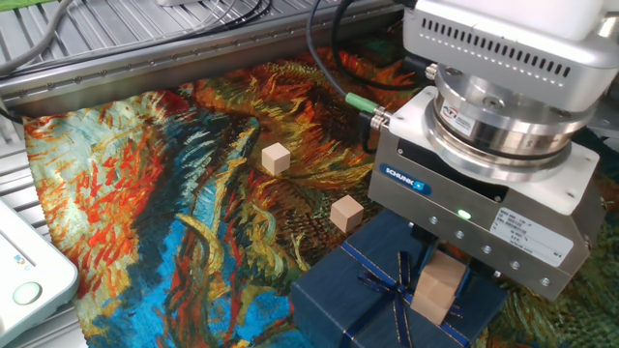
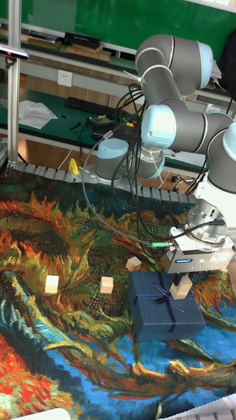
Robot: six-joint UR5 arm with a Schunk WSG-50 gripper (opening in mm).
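Observation:
My gripper (image 1: 445, 277) points down over a dark blue gift box (image 1: 334, 290), which is tied with a gold-edged ribbon bow (image 1: 387, 287). Between its dark fingers is light wooden block material (image 1: 433, 298), above or on the box lid; whether the fingers press on it cannot be made out. In exterior view 3 the same wood (image 2: 181, 287) appears over the box (image 2: 157, 325), close under the gripper. Two wooden cubes lie loose to the left of the box, one farther off (image 1: 276, 159) and one nearer (image 1: 346, 213). Another cube (image 2: 133, 263) shows behind the box only in exterior view 3.
A colourful painted cloth (image 1: 116, 193) covers the table. A white device (image 1: 29, 275) stands at the left edge, and a metal rail (image 1: 193, 68) runs along the back. Cables (image 2: 87, 182) hang by the arm. Open cloth lies left of the cubes.

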